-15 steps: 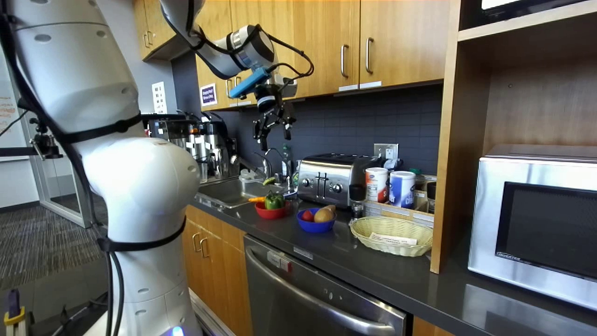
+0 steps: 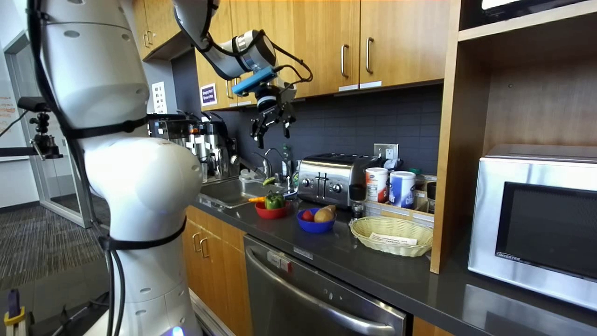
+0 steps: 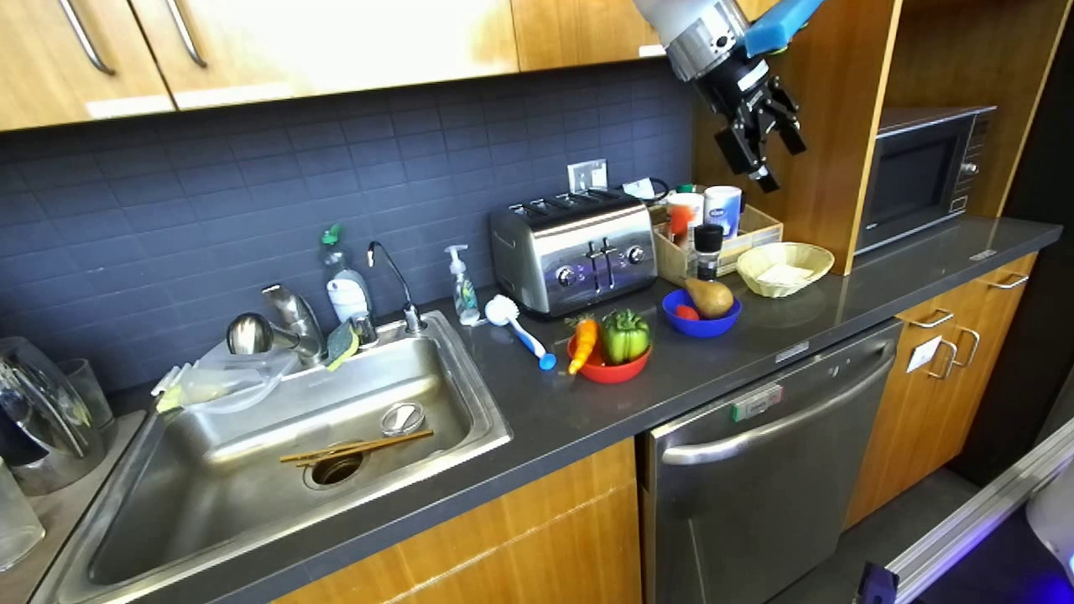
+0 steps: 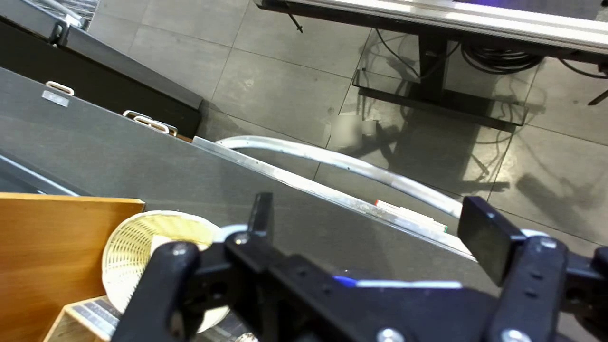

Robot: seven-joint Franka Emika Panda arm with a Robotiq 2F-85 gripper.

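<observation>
High above the counter hangs my gripper [image 2: 272,136], its fingers spread wide and no object between them. In the second exterior view the gripper [image 3: 782,166] is up near the wooden side panel, above and in front of the canisters. A red bowl [image 3: 612,372] on the counter holds a carrot [image 3: 584,342] and a green pepper [image 3: 625,337]. To its right a blue bowl [image 3: 701,325] contains a brownish pear-like item [image 3: 711,298] and a red one [image 3: 686,312]. The wicker basket [image 4: 122,259] shows at the wrist view's left, with a pale slip inside.
A steel toaster [image 3: 574,262] stands behind the bowls, beside a wooden tray of canisters [image 3: 722,208]. Wooden chopsticks [image 3: 357,448] lie in the sink [image 3: 131,523]. The microwave [image 2: 531,224] is at the right. Bare counter runs along the front edge.
The upper arm has swung to the right in the first exterior view. My gripper has shifted slightly left and stays open.
</observation>
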